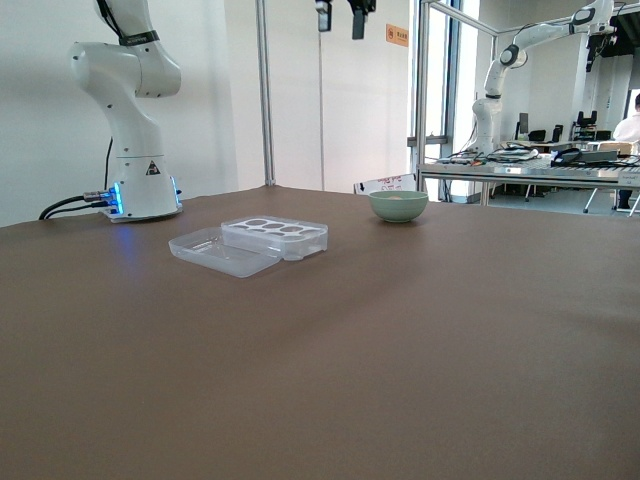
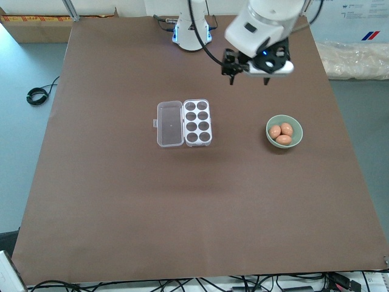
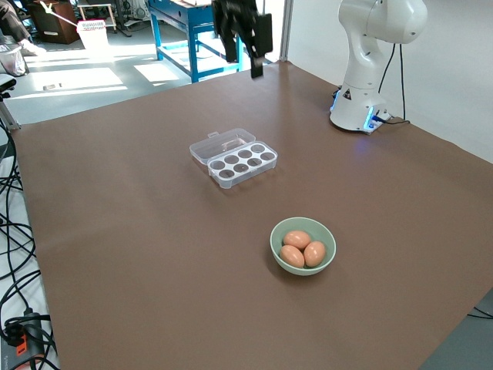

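Note:
A green bowl (image 2: 284, 120) (image 1: 398, 208) (image 3: 301, 269) holds several brown eggs (image 2: 283, 139) (image 3: 315, 253) on the brown table. To its left in the left view is a clear egg box (image 2: 197, 122) (image 1: 275, 236) (image 3: 242, 164), lid open flat, its cups empty as far as shows. My black gripper (image 2: 249, 80) (image 1: 340, 22) (image 3: 243, 58) hangs high above the table, behind and apart from both bowl and box. I see no egg between its fingertips; how far open it is, I cannot tell.
The robot's base (image 2: 192, 36) (image 3: 353, 111) stands at the back edge of the table (image 2: 182, 207). The front and left of the tabletop are clear. Cables (image 2: 67, 285) lie off the table along the front edge.

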